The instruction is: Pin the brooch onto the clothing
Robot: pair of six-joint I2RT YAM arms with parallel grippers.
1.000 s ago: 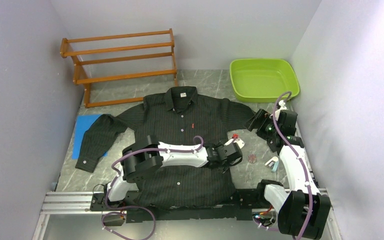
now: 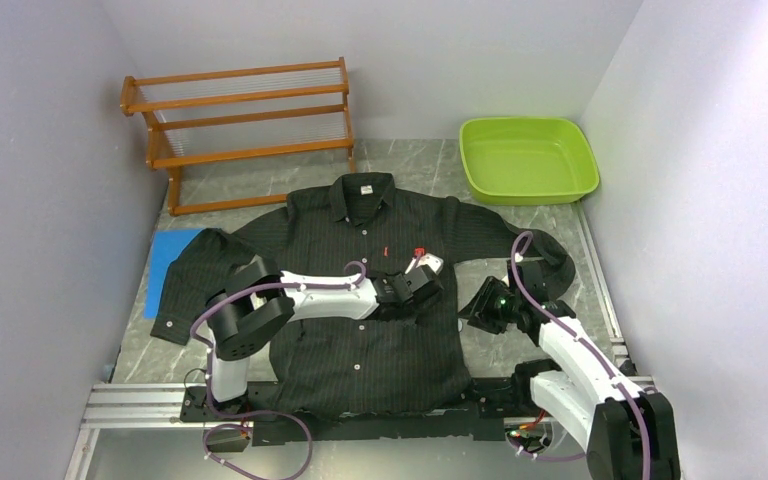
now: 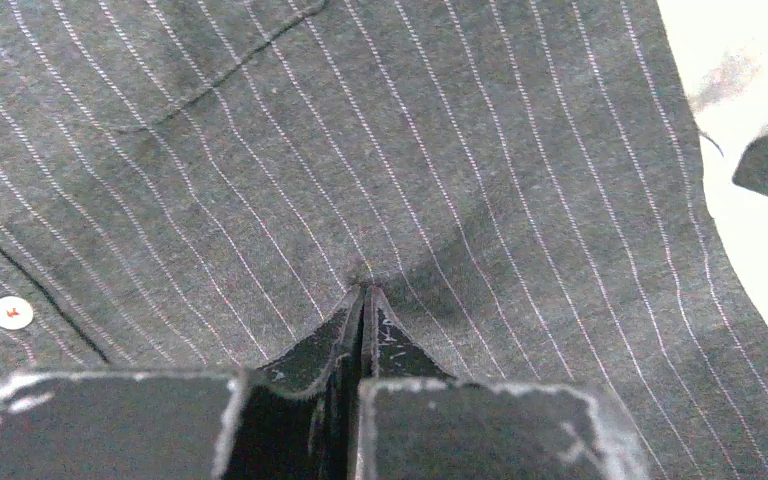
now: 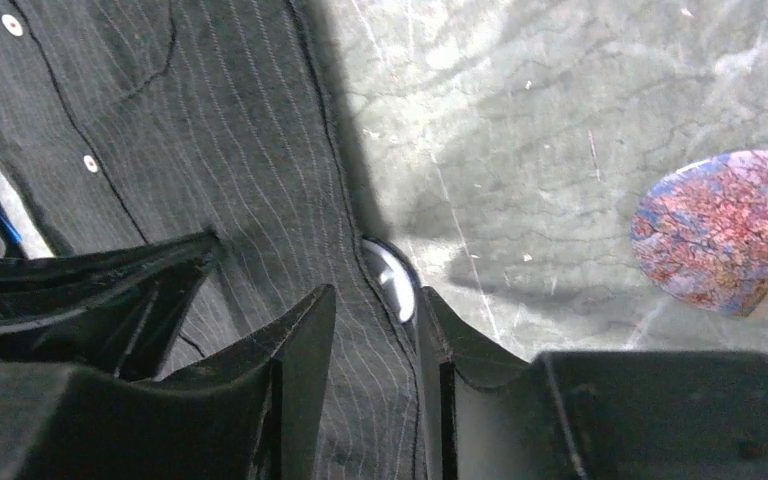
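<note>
The dark striped shirt lies spread on the table. In the left wrist view my left gripper is shut on a pinch of it, the stripes bending towards the tips. The right wrist view shows the shirt's side edge raised, with a shadow beside it. A silvery round piece with a dark rim peeks from under that edge, the rest of it hidden; I cannot tell whether it is the brooch. My right gripper stands part open over it, one finger on each side of the shirt edge.
A pink and blue oval lies on the bare tabletop right of the shirt. At the back stand a green basin and a wooden rack. A black sleeve of the shirt rests bent at the right.
My left gripper has moved left and inward over the shirt. The right gripper has come left and down to the shirt's side edge, where the silvery piece now shows.
</note>
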